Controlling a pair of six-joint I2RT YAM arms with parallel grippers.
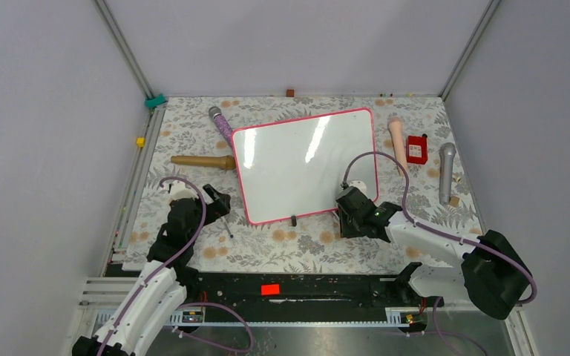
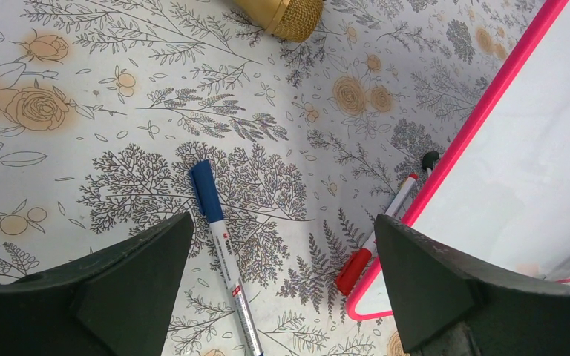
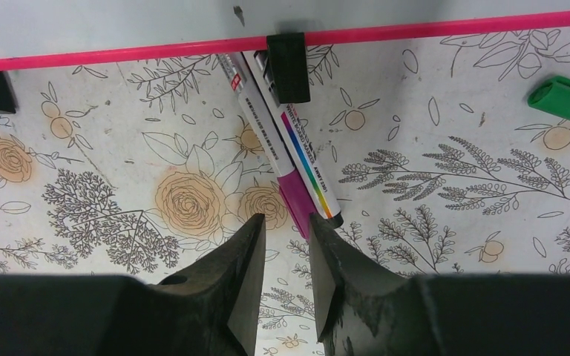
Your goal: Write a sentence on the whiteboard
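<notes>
The whiteboard (image 1: 304, 167) with pink rim lies blank in the middle of the table. In the right wrist view, a magenta-capped marker (image 3: 260, 122) and a rainbow-striped marker (image 3: 304, 156) lie side by side below its front edge, beside a black clip (image 3: 288, 68). My right gripper is over the magenta cap, fingers part open and narrowly apart. My left gripper stands open left of the board; below it lie a blue-capped marker (image 2: 230, 274) and a red-capped marker (image 2: 355, 267) beside the board.
A gold microphone (image 1: 197, 161) and purple one (image 1: 223, 123) lie left of the board; a pink one (image 1: 395, 137), red box (image 1: 416, 150) and silver one (image 1: 447, 174) lie right. A green object (image 3: 564, 100) is by the front edge. The front-centre table is mostly clear.
</notes>
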